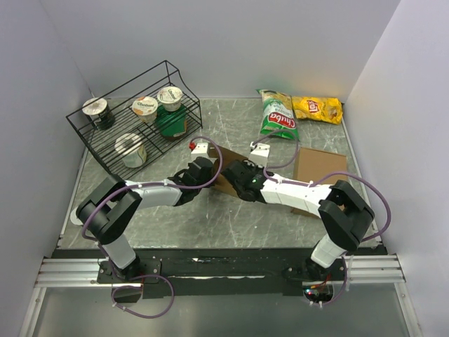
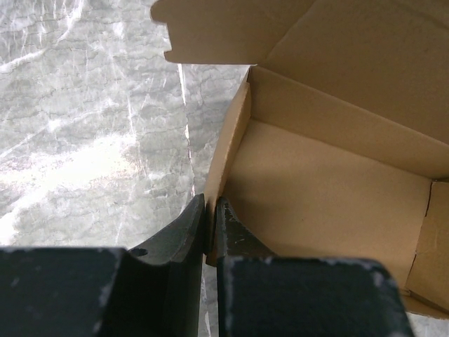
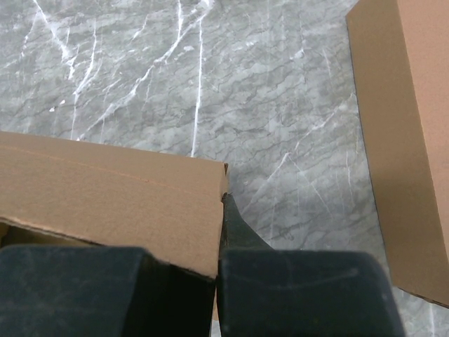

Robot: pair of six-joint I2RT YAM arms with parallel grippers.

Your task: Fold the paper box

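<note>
The open paper box (image 1: 224, 184) sits at the table's middle between both grippers, its large flap (image 2: 337, 49) raised at the far side. In the left wrist view, my left gripper has its fingertips close on either side of the box's short side wall, near its end. In the right wrist view, my right gripper is at the end of a folded cardboard edge (image 3: 112, 189), shut on it, partly hidden beneath. From above, both gripper bodies cover much of the box.
A second cardboard piece (image 1: 321, 165) lies at the right. A wire rack (image 1: 112, 147) with cups stands at the back left, and two snack bags (image 1: 280, 112) lie at the back right. The front of the table is clear.
</note>
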